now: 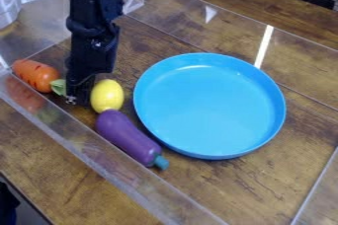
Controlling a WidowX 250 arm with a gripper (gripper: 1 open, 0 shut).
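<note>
My black gripper reaches down at the left, low over the table, between an orange carrot with a green top and a yellow lemon-like object. Its fingertips are dark and partly hidden among these things; it looks shut, with nothing clearly between them. A purple eggplant lies below the yellow object. A blue plate occupies the right middle.
Clear plastic walls run along the lower left and right of the wooden table. Bare wood shows behind the plate and below it.
</note>
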